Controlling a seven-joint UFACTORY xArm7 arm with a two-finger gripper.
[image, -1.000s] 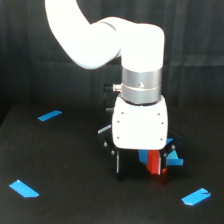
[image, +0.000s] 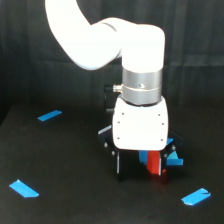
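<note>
The white robot arm reaches down from the top, its gripper (image: 140, 160) low over the table at the centre. Behind and between its dark fingers is a red block (image: 154, 163), with a blue piece (image: 172, 157) just to its right, partly hidden by the gripper. Whether the fingers touch the red block or are closed on it cannot be told from this view.
Blue tape strips lie on the black table (image: 80, 200): one at the far left (image: 49, 115), one at the front left (image: 24, 189) and one at the front right (image: 196, 197). The rest of the table around them is clear.
The gripper has shifted very slightly, with its fingers a little lower around the red block.
</note>
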